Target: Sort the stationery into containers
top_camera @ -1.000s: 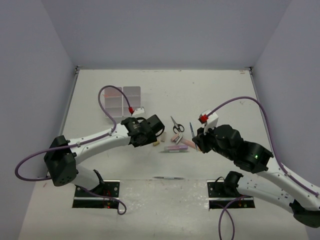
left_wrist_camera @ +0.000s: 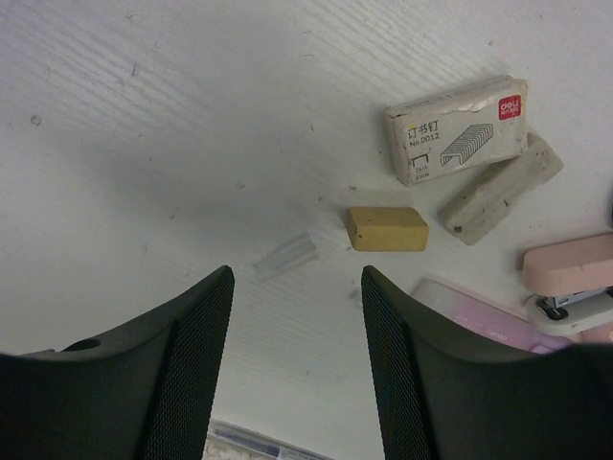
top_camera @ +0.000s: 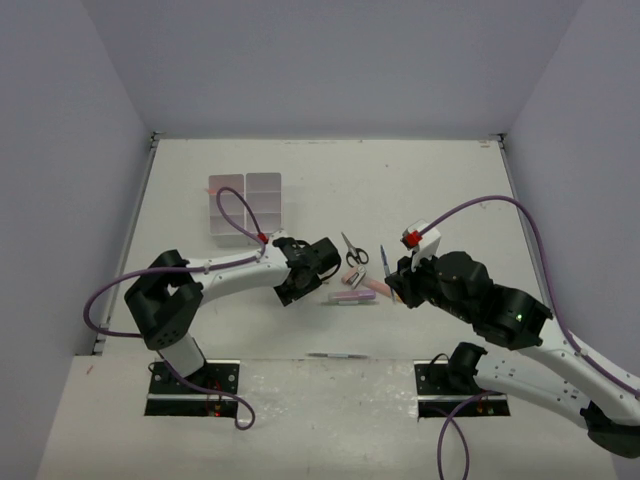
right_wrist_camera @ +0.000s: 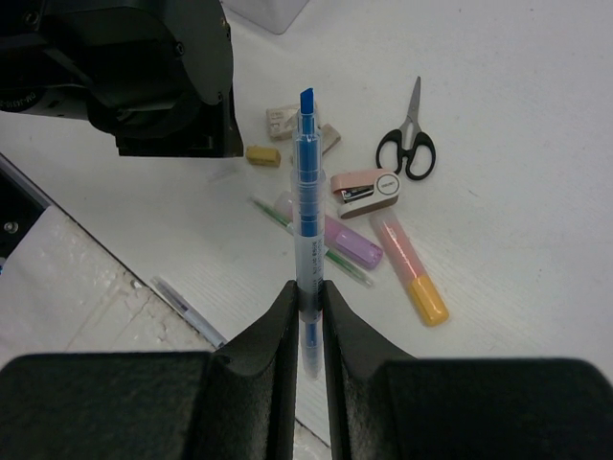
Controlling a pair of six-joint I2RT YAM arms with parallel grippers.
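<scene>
In the left wrist view my left gripper stands open over the table, nothing between its fingers. Just ahead of its tips lie a small clear piece (left_wrist_camera: 287,256) and a yellow block (left_wrist_camera: 388,229). Farther out are a staple box (left_wrist_camera: 459,129), a grey eraser-like block (left_wrist_camera: 502,189), a pink stapler (left_wrist_camera: 569,265) and a purple tube (left_wrist_camera: 488,317). My right gripper is shut on a blue pen (right_wrist_camera: 308,206), held upright above the table. Beyond it lie scissors (right_wrist_camera: 409,139), an orange-tipped tube (right_wrist_camera: 410,268) and a green thin pen (right_wrist_camera: 347,266).
A tray with several compartments (top_camera: 264,182) stands at the back left, partly behind the left arm. Another pen (top_camera: 337,355) lies at the front table edge. The back middle and right of the table are clear. My left arm reaches close to the group of items.
My left gripper has moved right and slightly toward the front, now covering the yellow block in the top view. The right arm with the pen has barely moved.
</scene>
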